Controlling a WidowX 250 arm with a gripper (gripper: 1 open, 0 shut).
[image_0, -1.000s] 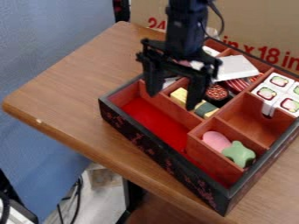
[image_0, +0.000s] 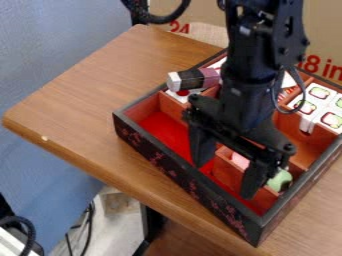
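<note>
My black gripper (image_0: 226, 162) is low over the dark-rimmed box (image_0: 147, 149) with red compartments, its two fingers spread apart above the front and right compartments. A pink piece (image_0: 239, 159) is mostly hidden behind it, and a pale green star (image_0: 279, 182) shows at its right. The middle compartments are largely covered by the arm. I cannot see anything between the fingers clearly enough to say it is held.
White blocks with red marks (image_0: 318, 108) sit in the right back compartment. The wooden table (image_0: 94, 90) is clear to the left. A cardboard box (image_0: 323, 30) stands behind.
My gripper has moved down and toward the front of the box, now covering much of the pink piece and the middle compartments that were visible earlier.
</note>
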